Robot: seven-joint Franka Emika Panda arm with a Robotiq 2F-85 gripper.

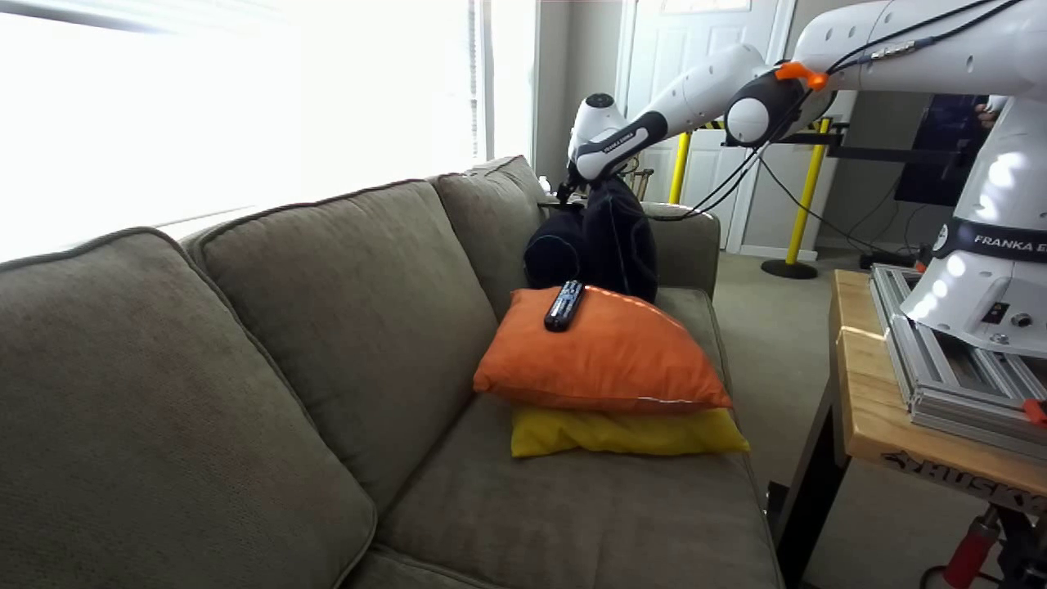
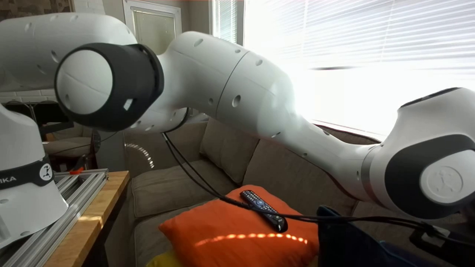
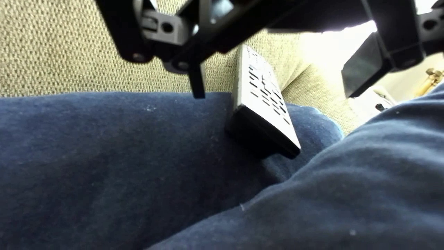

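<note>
In the wrist view a remote with a glare-whitened button face and a dark end leans on a dark blue cushion. My gripper is open above it, one finger to each side of the remote in the picture; whether they touch it cannot be told. Exterior view 1 has the gripper small, at the top of the dark cushions by the sofa back. Another black remote lies on the orange pillow, well away from the gripper.
A yellow pillow lies under the orange one. The sofa back rises beside the cushions, close to the gripper. Cables hang from the arm over the orange pillow. The near sofa seat is bare.
</note>
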